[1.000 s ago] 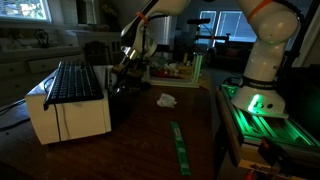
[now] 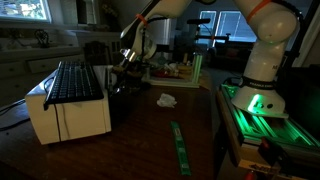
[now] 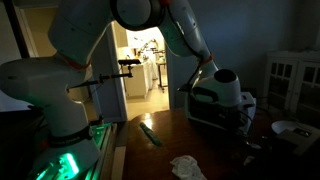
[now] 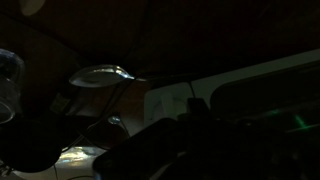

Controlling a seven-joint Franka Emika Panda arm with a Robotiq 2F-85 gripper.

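My gripper [image 2: 124, 76] is low behind the far right end of the white box [image 2: 76, 120], dark against the clutter there. Exterior view 2 has the gripper [image 3: 242, 120] close to the box's side. The wrist view is very dim: the gripper shows as a black outline beside the box's pale edge, shut, with nothing visible between its fingers. A shiny metal spoon [image 4: 101, 75] lies to the left of it, apart from the fingers. Contact between gripper and box cannot be made out.
A black keyboard-like panel [image 2: 77, 82] tops the box. A crumpled white cloth [image 2: 166, 100] and a green strip [image 2: 180, 148] lie on the brown table. Glassware [image 4: 10, 82] and a dark round item [image 4: 28, 145] crowd the left of the wrist view.
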